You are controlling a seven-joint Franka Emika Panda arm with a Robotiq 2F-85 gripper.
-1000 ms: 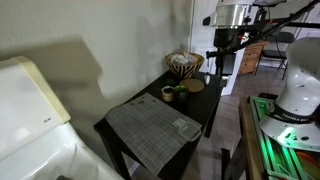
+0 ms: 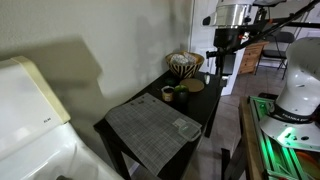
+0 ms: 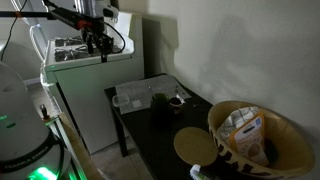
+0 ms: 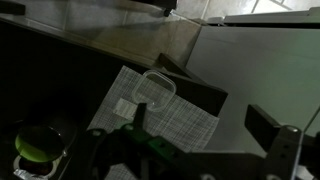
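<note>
My gripper is open in the wrist view, its two dark fingers wide apart with nothing between them. It hangs high above the dark table's near side in exterior view 1, clear of everything on the table. Below it, a small clear plastic container lies on a grey woven mat; the wrist view shows the same container near the mat's corner. A dark pot stands beside the mat, and the wrist view shows green inside this pot. Behind it is a small light-rimmed cup.
A round wooden board lies flat toward the far end, near a wicker basket holding packets. A white bottle is partly cut off by the frame. A white stove adjoins the table. Mid-mat is bare.
</note>
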